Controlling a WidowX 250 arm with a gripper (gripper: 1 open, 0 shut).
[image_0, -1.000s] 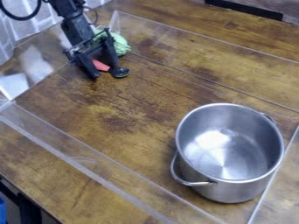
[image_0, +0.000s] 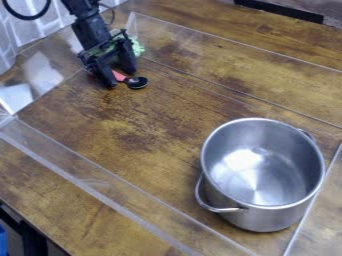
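My gripper (image_0: 114, 68) is low at the back left of the wooden table, over a spoon with a red handle. Its fingers are small and dark, so I cannot tell whether they are open, shut or holding either object. A green item (image_0: 136, 46) lies just behind the gripper, partly hidden by it.
A large steel pot (image_0: 261, 175) with handles stands at the front right. The middle and back of the wooden table (image_0: 201, 80) are otherwise bare. Clear plastic strips or edges run along the left and front.
The gripper and arm have shifted slightly, and less of the red object now shows. The pot has not moved.
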